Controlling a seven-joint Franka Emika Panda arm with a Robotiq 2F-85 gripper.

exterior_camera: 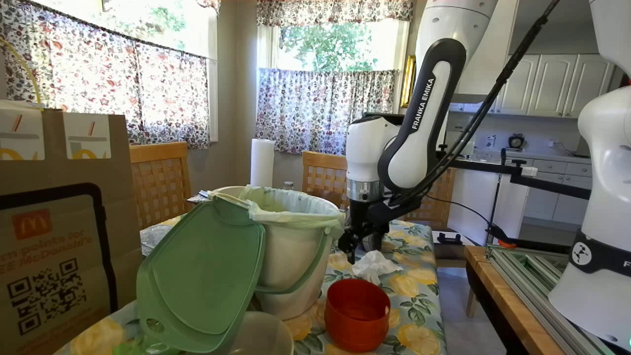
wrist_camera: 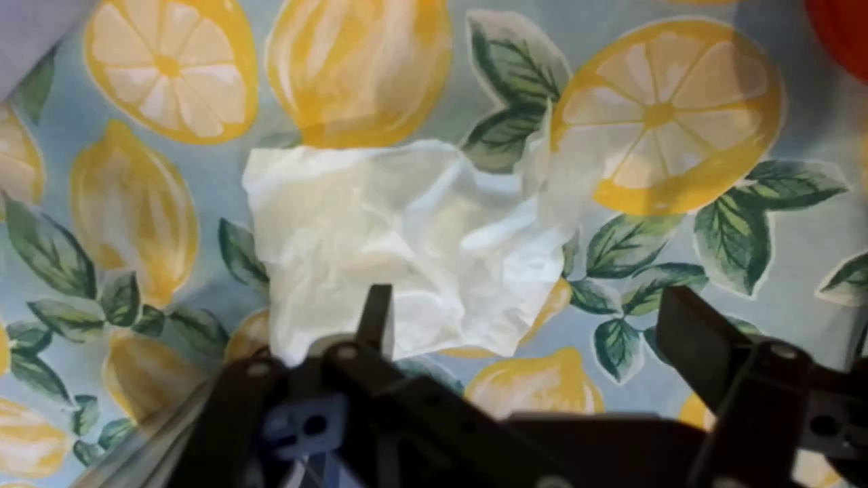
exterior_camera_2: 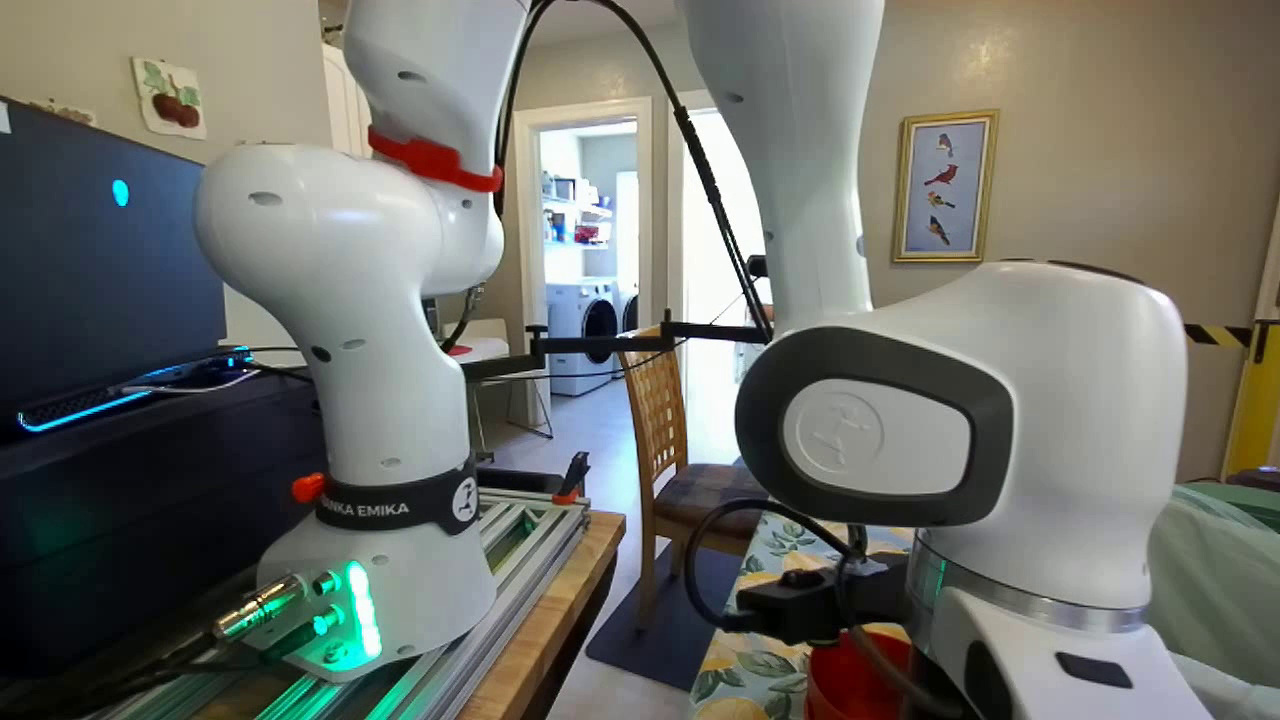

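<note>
A crumpled white tissue [wrist_camera: 399, 244] lies on the lemon-print tablecloth, spread out below my gripper in the wrist view. My fingers stand wide apart with nothing between them. The left finger [wrist_camera: 376, 313] overlaps the tissue's lower edge in that view, while the other finger is over bare cloth to the right. From the first exterior side, the gripper [exterior_camera: 362, 241] hangs low over the table, just behind and left of the tissue [exterior_camera: 375, 266]. Contact between fingers and tissue cannot be made out. The second exterior view hides the fingertips and the tissue.
A red pot [exterior_camera: 357, 316] stands in front of the tissue. To the left is a white lined bucket [exterior_camera: 290, 266] with its green lid [exterior_camera: 204, 275] leaning against it. A paper bag [exterior_camera: 62, 230] fills the far left. Open cloth lies right of the tissue.
</note>
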